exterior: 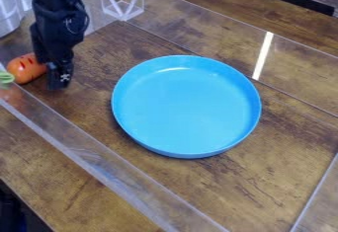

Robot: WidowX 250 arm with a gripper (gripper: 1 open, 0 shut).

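Note:
An orange carrot (27, 66) with a pale green top lies on the wooden table at the left, against the clear side wall. My dark gripper (47, 66) is low over it, its fingers at the carrot's right side; whether it is open or shut on the carrot is hard to tell. A round blue plate (185, 105) sits on the table right of the carrot.
Clear plastic walls (145, 194) run along the left, front and right of the work area. The wood between carrot and plate, and behind the plate, is bare.

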